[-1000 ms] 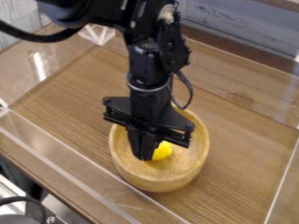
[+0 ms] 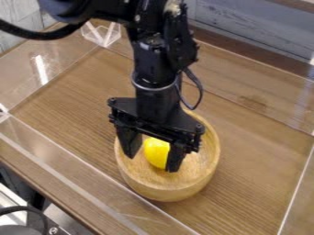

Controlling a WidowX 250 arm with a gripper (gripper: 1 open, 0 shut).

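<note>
My black gripper (image 2: 154, 143) reaches down into a wooden bowl (image 2: 172, 188) in the middle of the table, its fingers spread open around a yellow object (image 2: 156, 152) lying inside. Part of the yellow object is hidden behind the gripper, so its full shape cannot be seen.
The wooden table (image 2: 245, 138) has bare room to the right of the bowl and to the upper left. A pale wall (image 2: 258, 27) runs along the back. Dark cables and other items (image 2: 25, 216) show at the lower left, beyond the table's edge.
The gripper's fingers have moved apart and now straddle the yellow object, which shows between them and a little further left than before. The bowl has stayed in place.
</note>
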